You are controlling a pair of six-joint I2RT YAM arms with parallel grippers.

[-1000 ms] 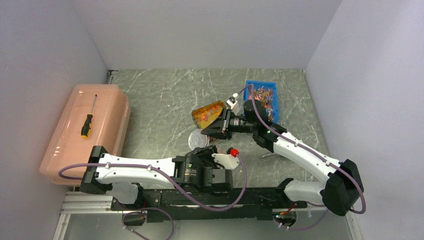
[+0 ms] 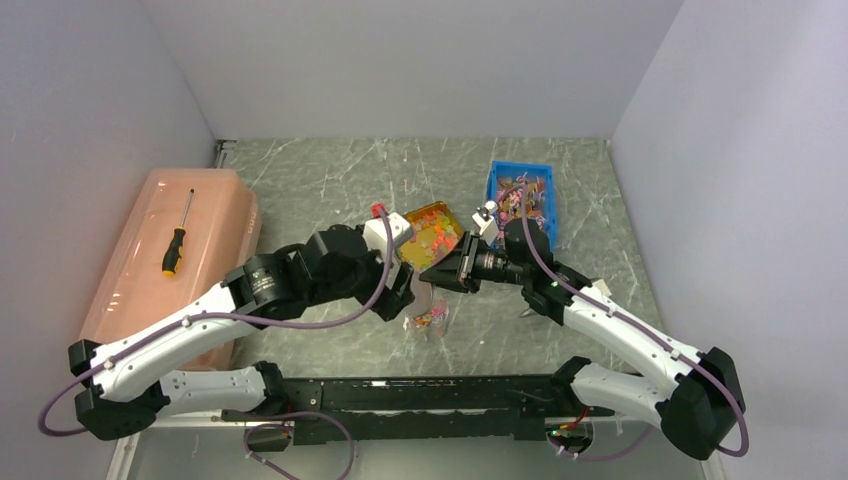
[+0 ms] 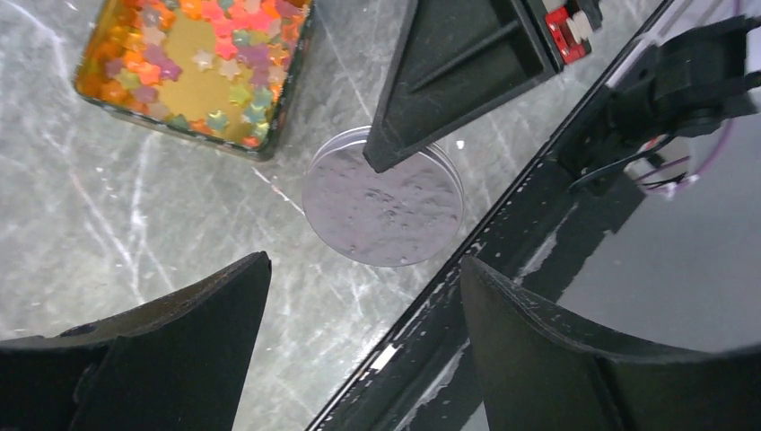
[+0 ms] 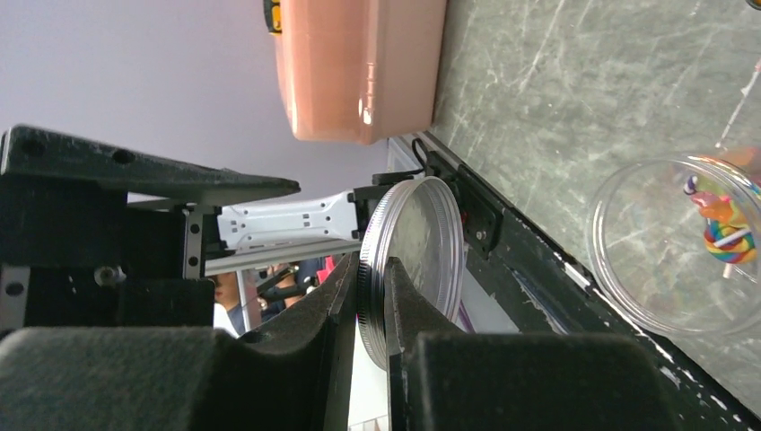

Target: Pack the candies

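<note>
My right gripper is shut on a silver round lid with a ridged rim, held by its edge and tilted on its side in the right wrist view. Open and wide, my left gripper faces this lid in the left wrist view, with nothing clasped between its fingers. A clear round jar with colourful lollipops stands at the right of the right wrist view. From above, candies show just below the two grippers; the jar is partly hidden there.
Behind the grippers lies a gold tray of star candies. A blue basket of wrapped sweets stands farther back right. The peach box, with a screwdriver on top, fills the left. The back-left table is clear.
My left arm has swung up and away from the front edge, turning its gripper toward the lid. The right gripper has shifted slightly right and forward, still with the lid.
</note>
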